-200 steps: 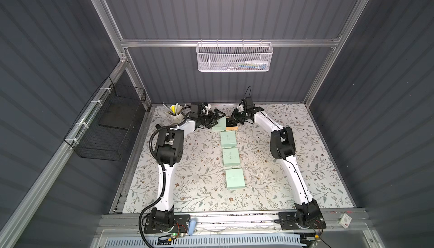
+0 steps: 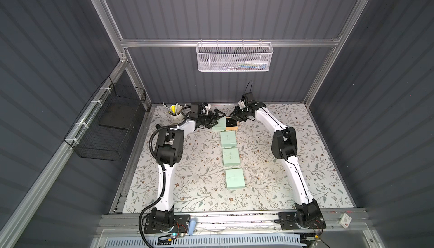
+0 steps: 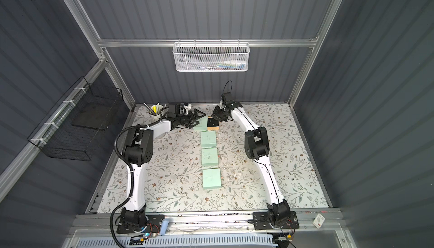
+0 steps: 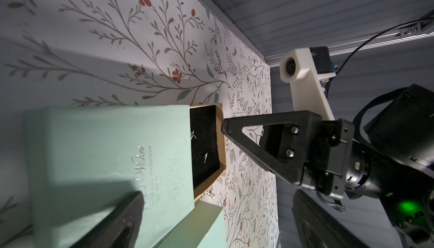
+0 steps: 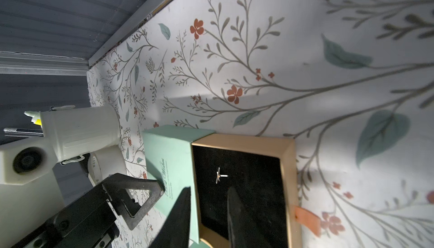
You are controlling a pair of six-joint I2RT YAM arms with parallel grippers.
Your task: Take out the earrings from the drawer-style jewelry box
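Observation:
The mint-green jewelry box (image 4: pixel 113 148) has its drawer (image 5: pixel 289 180) pulled out to the right, showing a black lining. Two small silvery earrings lie on that lining: one earring (image 4: pixel 193 135) toward the back, another earring (image 4: pixel 205 157) nearer the front. The right wrist view shows only one earring (image 5: pixel 219 175). My left gripper is open at the box's left side, holding nothing. Over the drawer, my right gripper stands part open, its fingers (image 5: pixel 180 216) dark against the lining. Nothing shows between them.
Several more green boxes line up toward the front, the farthest back being this box (image 2: pixel 228 139). Tiny shiny bits (image 4: pixel 209 193) appear beside the drawer, too small to identify. A white cup (image 2: pixel 175 112) holding pens stands back left. The right side of the table is clear.
The left arm and the boxes look unmoved.

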